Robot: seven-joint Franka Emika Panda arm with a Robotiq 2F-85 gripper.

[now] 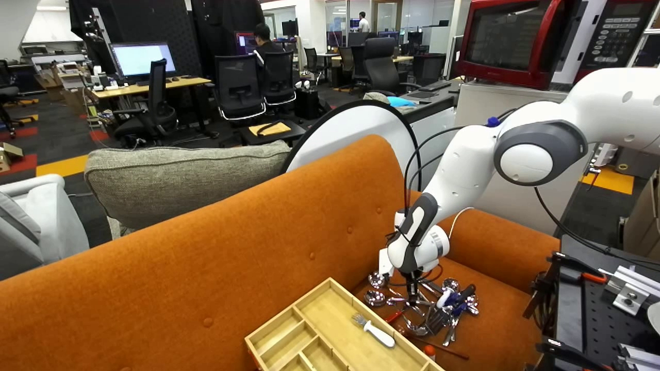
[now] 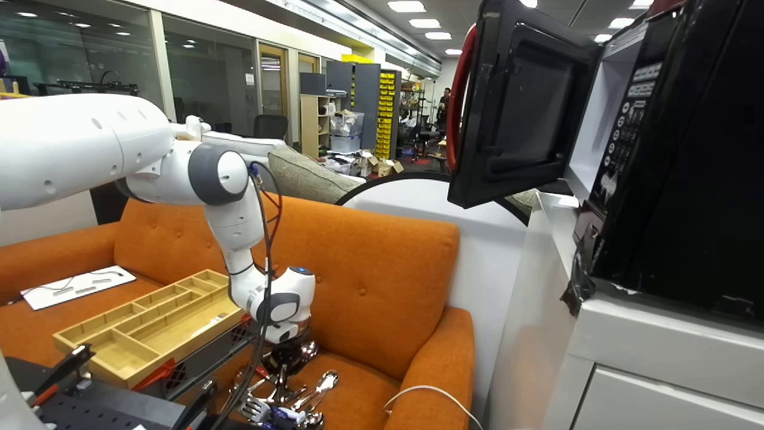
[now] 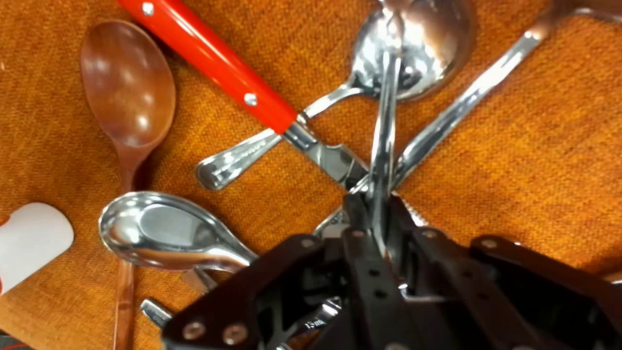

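In the wrist view my gripper is shut on the shiny handle of a silver utensil [image 3: 384, 128], which runs up the picture. Its far end is blurred over a round spoon bowl [image 3: 370, 58], so its shape is unclear. A red-handled knife [image 3: 221, 61] lies beneath and to the left, crossing a spoon handle [image 3: 233, 160]. Further left are a brown wooden spoon [image 3: 128, 87] and a short metal spoon [image 3: 169, 227]. In exterior view 1 the gripper [image 1: 412, 298] is low over the cutlery pile [image 1: 442, 312] on the orange seat.
A wooden tray with compartments [image 1: 322, 291] stands beside the pile, a white-handled fork [image 1: 378, 334] in its large section. The sofa back [image 1: 266, 247] rises behind. A black bench [image 1: 594, 315] borders the right side. In exterior view 2 the microwave door [image 2: 526, 107] stands open.
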